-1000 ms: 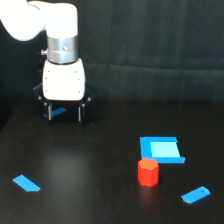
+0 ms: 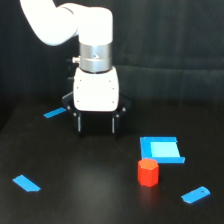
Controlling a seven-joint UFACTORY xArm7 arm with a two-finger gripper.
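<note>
My gripper point(image 2: 96, 122) hangs above the left-middle of the dark table, its two fingers apart and nothing visible between them. To its right and nearer the camera stands a red hexagonal block point(image 2: 148, 173). Just behind that block lies a blue square frame point(image 2: 146, 141) with a pale blue-white inside. A clear gap separates the gripper from both things.
Flat blue pieces lie scattered on the black table: one at the back left point(image 2: 54, 112), another at the front left point(image 2: 26, 184), a third at the front right point(image 2: 196, 195). The front middle is bare. Dark curtain-like folds close off the back.
The arm has moved right and somewhat lower in the view, leaving the back-left blue piece uncovered. Its fingers stay apart. The block, frame and blue pieces look unmoved.
</note>
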